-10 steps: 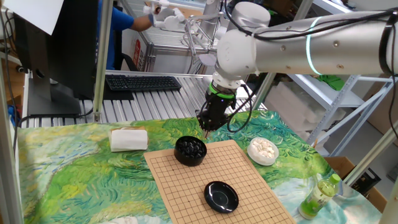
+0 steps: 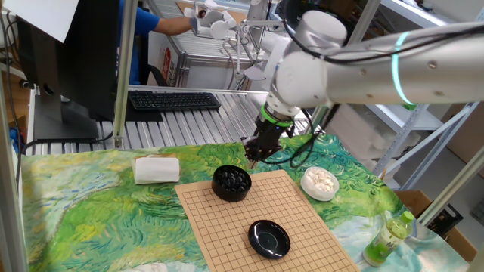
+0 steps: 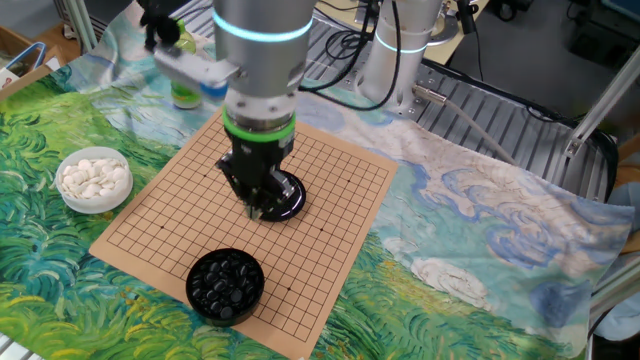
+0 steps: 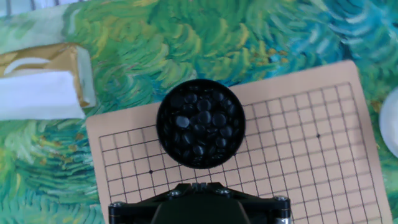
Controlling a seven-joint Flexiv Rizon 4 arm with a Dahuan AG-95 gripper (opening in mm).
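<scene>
A round black bowl of black stones (image 4: 200, 124) rests at one edge of the wooden grid board (image 4: 292, 149). Also on the board is an empty-looking shallow black dish, perhaps a lid (image 2: 269, 239); the gripper partly covers it in exterior view 2. My gripper points down above the board, apart from the bowl. Its fingers look shut together at the bottom of the wrist view, and nothing shows between them. In exterior view 2 the gripper (image 3: 256, 208) appears in front of the dish.
Beside the board stands a white bowl of white stones (image 2: 320, 183). A white-and-gold packet (image 2: 156, 169) lies on the patterned cloth, and a green bottle (image 2: 388, 239) stands near its edge. Behind are a keyboard (image 2: 174, 101) and a person in blue. Much of the cloth is clear.
In exterior view 1 the gripper and arm have shifted slightly right, and the wrist is a little lower. The bowls, dish and board have stayed put. The person's hand in the background moved.
</scene>
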